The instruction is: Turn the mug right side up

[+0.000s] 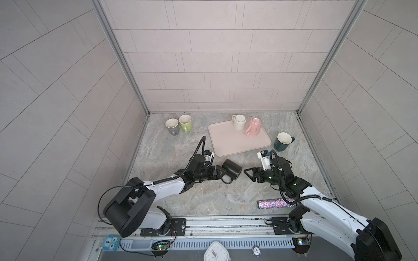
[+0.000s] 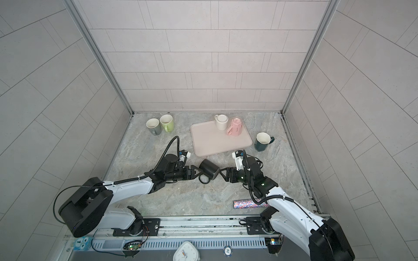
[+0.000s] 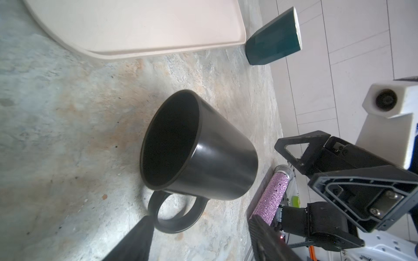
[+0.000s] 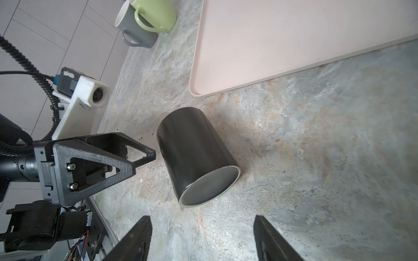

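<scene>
A black mug (image 1: pixel 232 169) lies on its side on the counter between my two grippers. In the left wrist view its mouth faces the left gripper's side and its handle (image 3: pixel 185 219) points down toward that gripper's fingers. My left gripper is open, close to the mug's mouth end, with nothing gripped. On the other side, my right gripper also stands open, facing the mug's base (image 4: pixel 210 187) and apart from it. Whether the left fingers touch the mug cannot be told from above.
Behind the mug lies a pink tray (image 1: pixel 224 141) bearing a white mug (image 1: pixel 238 122) and a pink mug (image 1: pixel 253 127). A dark green mug (image 1: pixel 283 141) stands right; grey (image 1: pixel 172 127) and green (image 1: pixel 186 123) mugs stand back left. A glittery microphone (image 1: pixel 275 203) lies near the front.
</scene>
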